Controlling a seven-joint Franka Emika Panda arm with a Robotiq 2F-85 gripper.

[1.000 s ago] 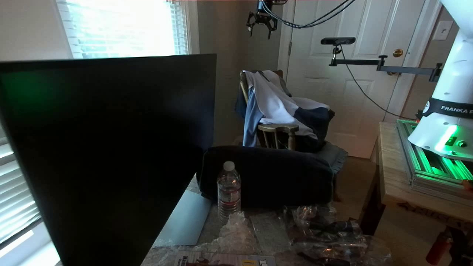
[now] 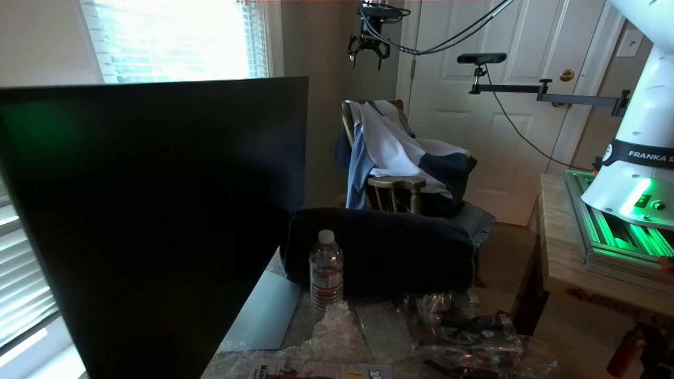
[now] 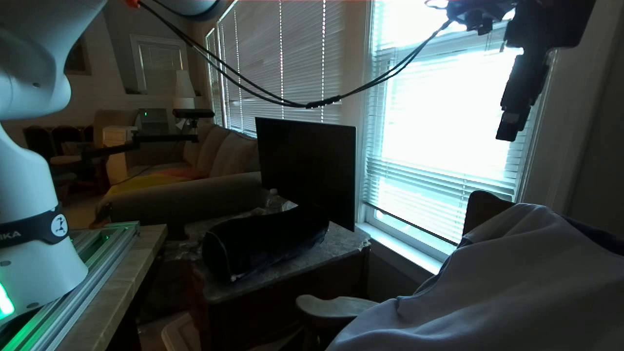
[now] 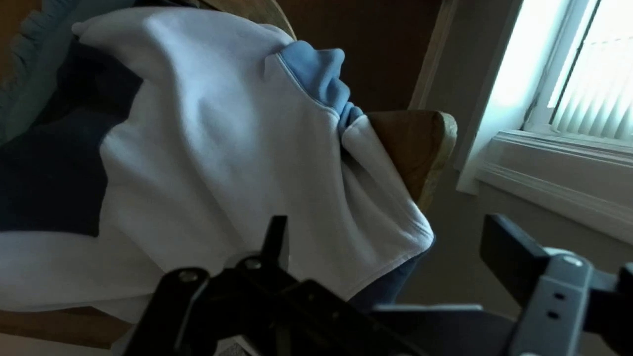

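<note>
My gripper [image 2: 366,63] hangs open in the air above the back of a wooden chair, as exterior view 1 shows. A white, light-blue and dark-navy garment [image 2: 395,142] is draped over that chair. From the wrist view, the garment [image 4: 219,136] spreads below the gripper, whose fingers stand wide apart with nothing between them. The wooden chair back [image 4: 430,139] pokes out beside the cloth. In exterior view 2 the gripper [image 3: 507,137] appears dark against the bright window, well above the garment [image 3: 503,275].
A large black monitor [image 2: 158,208], a water bottle [image 2: 326,271], a long black case [image 2: 392,252] and crumpled plastic [image 2: 467,328] crowd the table. A window [image 4: 599,89] lies to one side of the chair. My cable [image 3: 307,106] sags across the room.
My gripper has come down a little and shifted slightly left in exterior view 1, staying open. The garment and chair have not moved.
</note>
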